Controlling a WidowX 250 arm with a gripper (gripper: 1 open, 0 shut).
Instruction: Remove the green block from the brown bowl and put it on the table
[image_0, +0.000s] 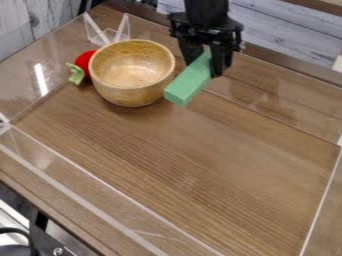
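Note:
A long green block hangs tilted, its lower end just right of the brown bowl's rim. At its upper end my black gripper is shut on it. The brown bowl stands upright on the table's left side, and its visible inside is empty. The block appears raised above the wood, though how high is hard to tell from this single view.
A red and green object lies against the bowl's left side. Behind the bowl stands a whitish wire-like thing. The wooden table is bare in front and to the right.

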